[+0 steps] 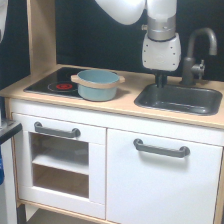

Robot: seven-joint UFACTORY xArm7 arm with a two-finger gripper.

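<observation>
A blue-grey pot (97, 86) with tan handles stands at the right side of the black stovetop (55, 80), on the wooden counter. My gripper (161, 79) hangs from the white arm (161, 52), pointing down above the back left part of the dark sink (185, 97). Its dark fingers are small and blend into the background, so their opening does not show clearly. No object is visible at them. The pot stands apart from the gripper, to its left.
A dark faucet (199, 55) rises behind the sink, close to the right of the arm. Below the counter are a white oven door (57, 135) with a window and a closed white cabinet door (160, 180). Bare counter (125, 100) lies between pot and sink.
</observation>
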